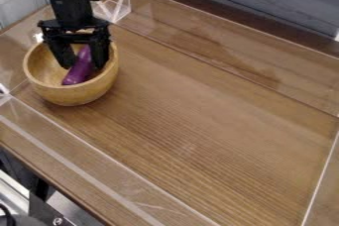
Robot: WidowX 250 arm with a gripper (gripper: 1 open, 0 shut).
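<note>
A yellow-tan bowl (pixel 71 88) sits at the left of the wooden table, with a purple elongated object (pixel 79 66) lying inside it. My black gripper (pixel 74 53) is lowered into the bowl's top, its open fingers around or just over the purple object; whether they touch it I cannot tell.
The wooden table (pixel 212 111) is clear across the middle and right. A wall runs along the back, and the table's left edge drops away at the lower left.
</note>
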